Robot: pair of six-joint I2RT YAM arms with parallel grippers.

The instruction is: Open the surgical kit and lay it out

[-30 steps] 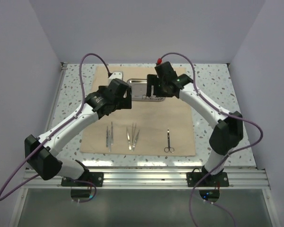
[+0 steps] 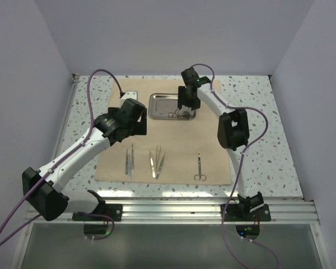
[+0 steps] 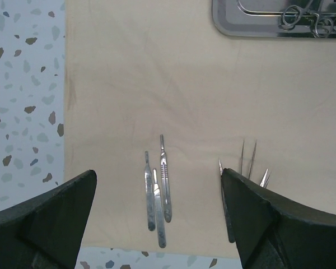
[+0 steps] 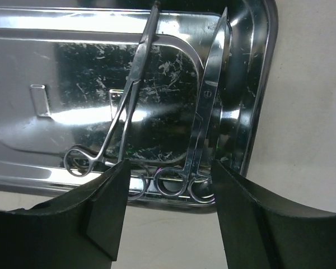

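My right gripper [image 2: 189, 101] is over the right end of the steel tray [image 2: 157, 105], fingers apart with nothing visibly held; in the right wrist view, a pair of scissors and a clamp-like instrument [image 4: 135, 73] lie below it, rings near the tray's front wall. My left gripper [image 2: 127, 120] hangs open over the beige cloth [image 3: 129, 78], left of the tray. Three scalpel handles [image 3: 164, 179] lie at the front left, several tweezers [image 2: 152, 165] at the front middle, and a pair of scissors [image 2: 199, 168] at the front right.
Speckled table surface [image 2: 257, 151] borders the cloth. The middle of the cloth, between tray and laid-out instruments, is clear.
The right arm has moved in over the tray and its gripper now sits lower and slightly right. The left arm has drawn back to the left.
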